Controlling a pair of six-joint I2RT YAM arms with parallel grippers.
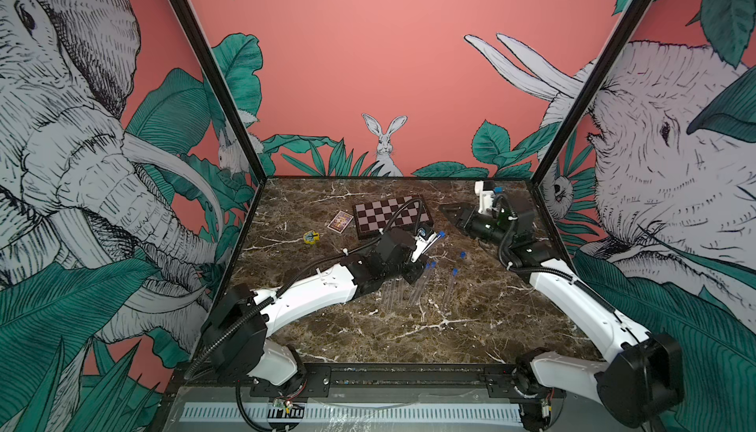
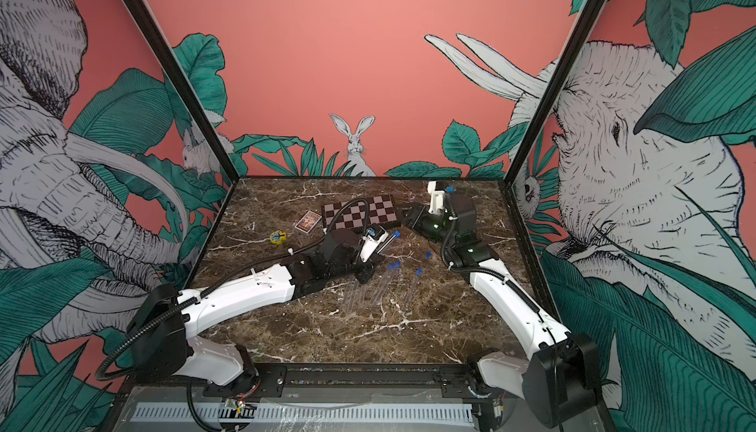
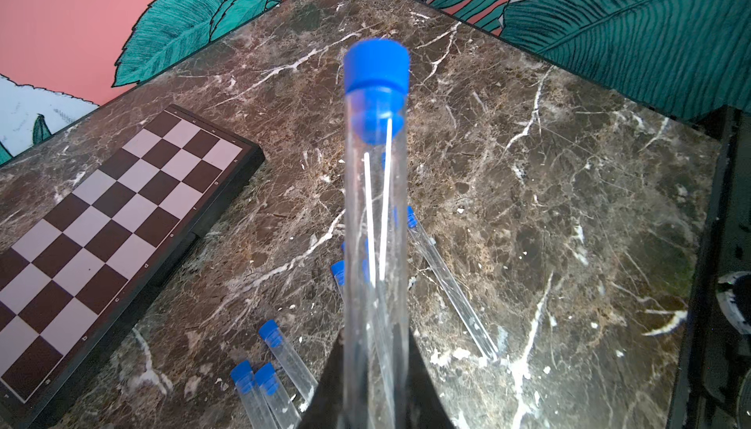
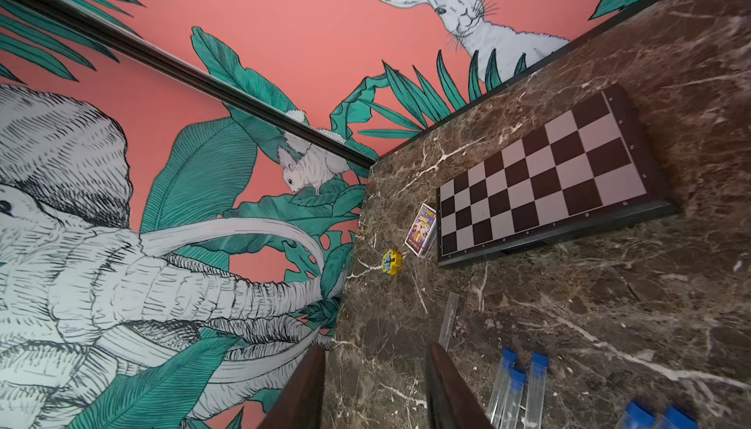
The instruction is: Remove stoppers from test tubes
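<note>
My left gripper is shut on a clear test tube (image 3: 375,210), held up with its blue stopper (image 3: 376,65) on the top end, at the middle of the table. My right gripper is open, raised to the right of that tube near the back right, with nothing seen between its fingers. More tubes with blue stoppers lie on the table below, such as one (image 3: 450,280) alone and others (image 3: 291,358) grouped together.
A checkerboard (image 4: 539,182) lies at the back middle. To its left are a card box (image 4: 422,229) and a small yellow object (image 4: 391,261). The table's (image 1: 299,314) left front is largely clear under the left arm.
</note>
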